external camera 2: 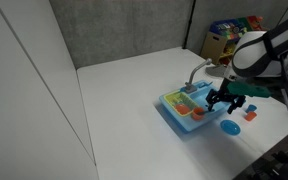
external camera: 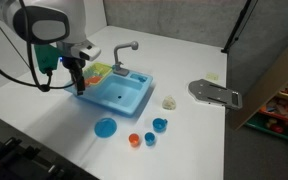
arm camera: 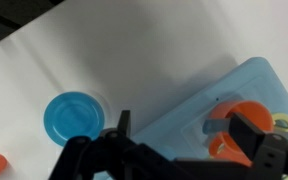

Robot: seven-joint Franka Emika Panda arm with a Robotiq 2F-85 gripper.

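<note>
My gripper [external camera: 82, 82] stands open above the near left corner of the blue sink tray [external camera: 130, 99]. In the wrist view the gripper has nothing between its fingers. Its right finger partly covers orange cups [arm camera: 250, 112] in the tray's corner. These orange pieces [external camera 2: 198, 113] also show in exterior view 2, next to a yellow-green rack [external camera 2: 189, 101]. A round blue dish [arm camera: 74, 117] lies on the table outside the tray, to the left of the gripper in the wrist view.
A grey tap [external camera: 120, 50] rises at the tray's back edge. An orange cup [external camera: 135, 140], blue cups [external camera: 159, 125], a cream-coloured piece [external camera: 169, 103] and a grey metal plate [external camera: 214, 93] are spread out to the right. The table's front left is clear.
</note>
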